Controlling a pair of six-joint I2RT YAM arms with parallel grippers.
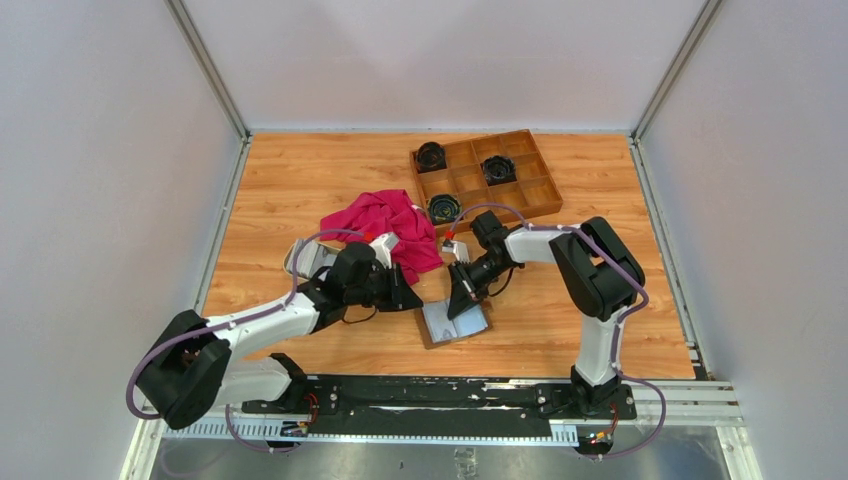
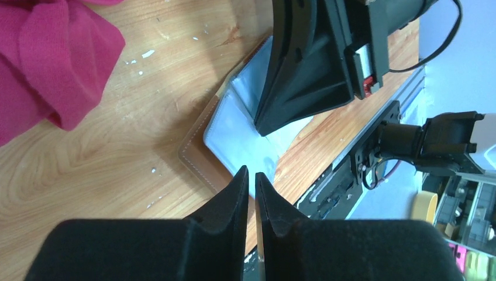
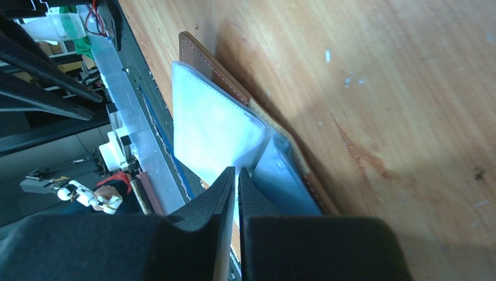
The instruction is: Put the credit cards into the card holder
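The brown leather card holder [image 1: 432, 336] lies open near the front middle of the table, showing pale blue sleeves [image 2: 237, 134]. My right gripper [image 1: 456, 308] is down on it, its tips at the sleeves [image 3: 212, 120], shut; what is between its fingers is hard to tell. My left gripper [image 1: 404, 304] hangs just left of the holder, its fingers close together in its wrist view [image 2: 251, 178]; how far apart they stand is unclear. A box of pale cards [image 1: 305, 258] sits at the left, partly hidden by the left arm.
A crumpled pink cloth [image 1: 370, 215] lies behind the left gripper. A wooden compartment tray [image 1: 535, 190] with black round pieces stands at the back. The table [image 1: 280, 170] is clear at back left and right.
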